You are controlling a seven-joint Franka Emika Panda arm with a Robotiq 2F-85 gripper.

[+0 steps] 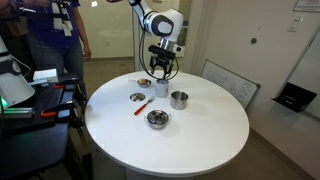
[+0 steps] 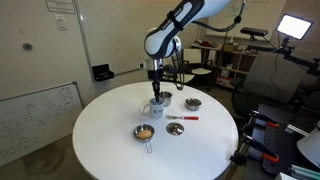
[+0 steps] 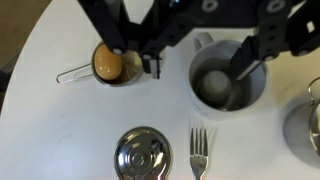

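Observation:
My gripper stands open above the table, its dark fingers apart and nothing seen held between them. Below it is a light grey mug [image 3: 255, 98] with a pale round thing inside; in the wrist view one finger overlaps its rim. From outside, the gripper [image 2: 156, 91] hangs just over the mug [image 2: 157, 112]; contact cannot be made out. A small wire-handled strainer [image 1: 144, 83] sits left of the mug, and the wrist view shows a brown, egg-like ball [image 3: 107, 64] in it.
On the round white table [image 1: 205, 135] lie a red-handled fork [image 1: 144, 106] and a shiny round metal lid [image 3: 143, 153]. A steel cup [image 1: 179, 100] and a metal bowl [image 1: 157, 119] stand near the mug. The table's right part is clear.

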